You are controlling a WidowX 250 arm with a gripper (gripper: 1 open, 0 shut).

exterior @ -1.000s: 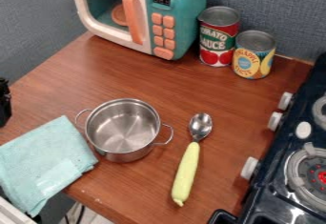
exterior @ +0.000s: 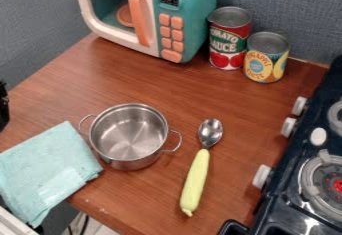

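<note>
A steel pot (exterior: 128, 137) with two wire handles sits left of centre on the wooden table (exterior: 160, 84). To its right lies a spoon (exterior: 201, 164) with a pale yellow handle, bowl toward the back. A folded light blue cloth (exterior: 43, 174) is at the front left edge. A small black shape (exterior: 3, 104) at the left image edge may be part of the gripper; too little shows to tell its state.
A teal toy microwave (exterior: 167, 19) stands at the back, beside a tomato sauce can (exterior: 229, 44) and a yellow-labelled can (exterior: 265, 61). A black toy stove (exterior: 301, 179) fills the right side. The table's middle behind the pot is clear.
The black shape at the left edge has shifted slightly outward, so less of it shows. The objects on the table have not moved.
</note>
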